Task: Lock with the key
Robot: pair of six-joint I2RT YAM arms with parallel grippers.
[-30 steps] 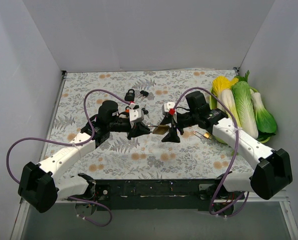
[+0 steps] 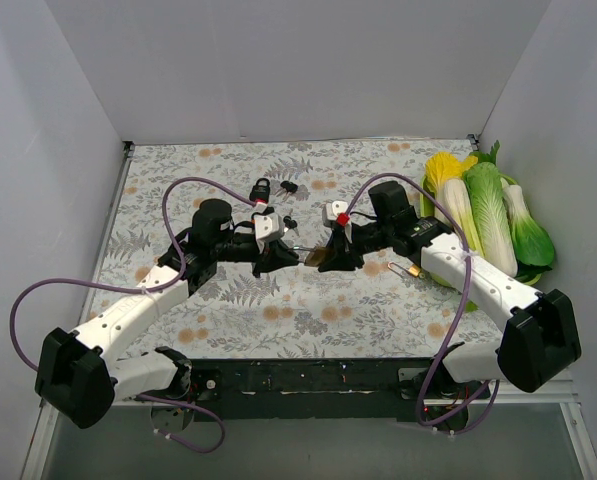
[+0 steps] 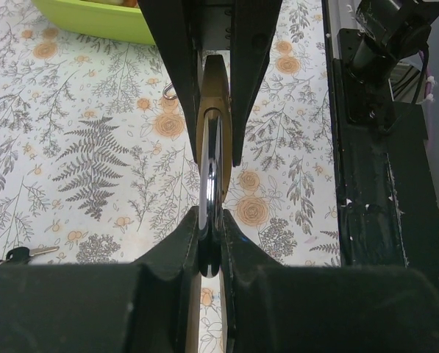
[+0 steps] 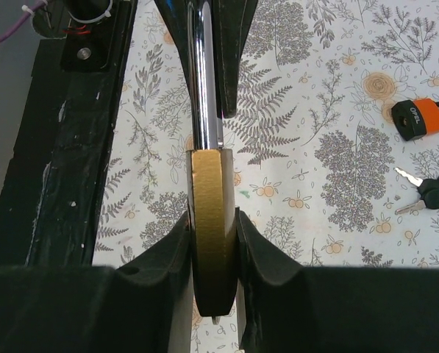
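Note:
In midair at the centre, a padlock with a long steel shackle is held between both grippers. My left gripper (image 2: pixel 276 258) is shut on the shackle; my right gripper (image 2: pixel 336 257) is shut on the brass padlock body (image 4: pixel 208 228), seen edge-on in the right wrist view. A small silver tip shows below the body there. On the table lie an orange-and-black padlock (image 4: pixel 418 118) and keys with black heads (image 4: pixel 432 193). I cannot tell whether the held lock is fastened.
A green basket (image 3: pixel 94 18) of vegetables (image 2: pixel 493 220) stands at the right. Another small lock with a brass body (image 2: pixel 414 270) lies beside it. White walls enclose the back and sides; the front table area is clear beneath the grippers.
My right gripper has moved slightly left and closed in on the brass padlock body. The left arm has barely moved.

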